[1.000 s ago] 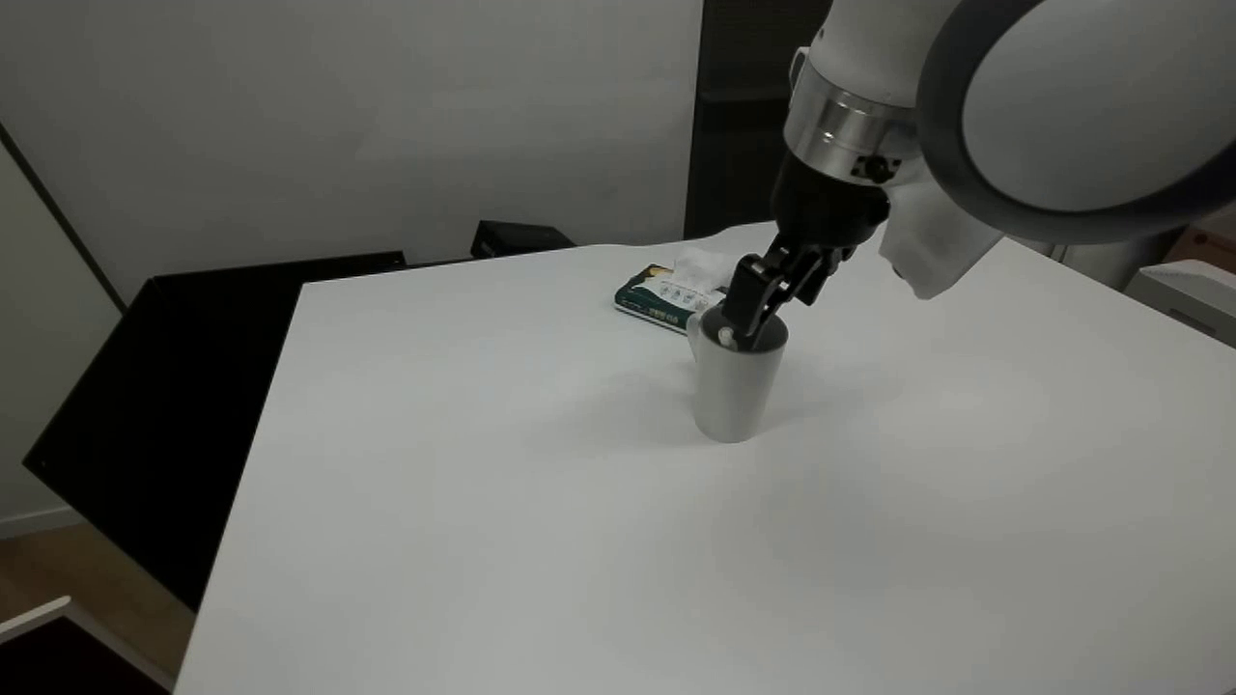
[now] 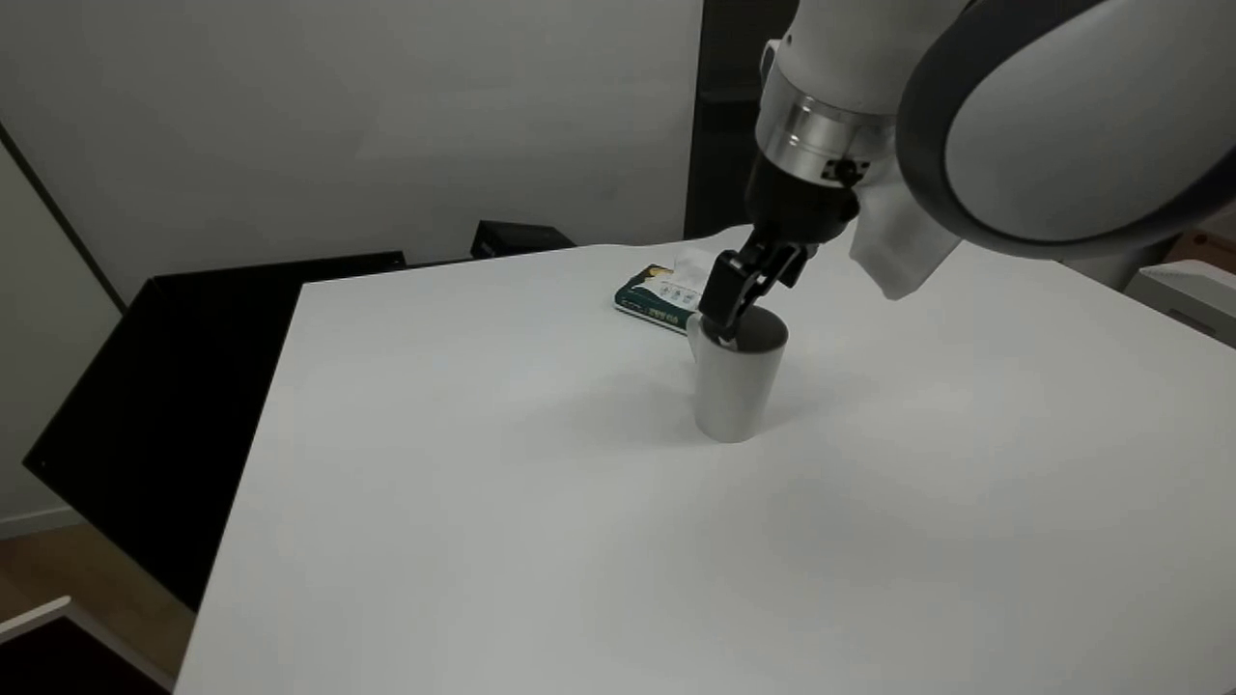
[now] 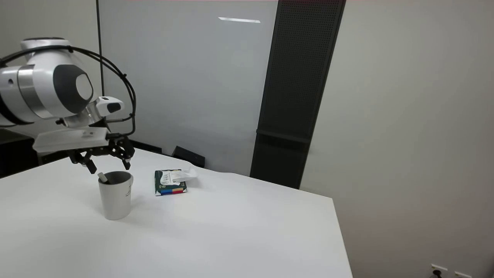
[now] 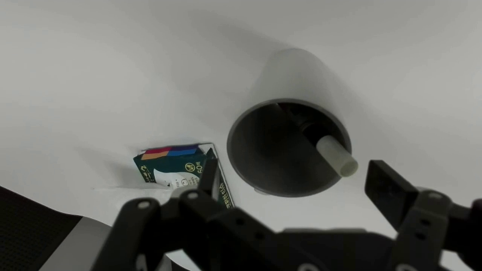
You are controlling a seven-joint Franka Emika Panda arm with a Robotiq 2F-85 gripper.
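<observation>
A pale grey cup (image 2: pixel 733 394) stands upright on the white table. Inside it leans a marker-like stick (image 4: pixel 335 156), its white end resting at the rim and the rest dark down in the cup. The same white end (image 3: pixel 102 177) pokes out at the cup's left rim in the second exterior view. My gripper (image 3: pixel 110 167) hangs just above the cup (image 3: pixel 115 197) with its fingers wide apart and nothing between them. Seen from the wrist, one finger (image 4: pixel 389 192) is right of the stick's end, the other left of the cup.
Behind the cup lies a dark green tissue pack (image 2: pixel 660 299) with a white tissue (image 3: pixel 183 175) sticking out. Bare white tabletop (image 2: pixel 487 510) spreads widely around in front. A black box (image 2: pixel 518 238) sits past the table's back edge.
The gripper and arm have shifted a little to the left over the cup in the first exterior view. The cup and tissue pack have stayed put.
</observation>
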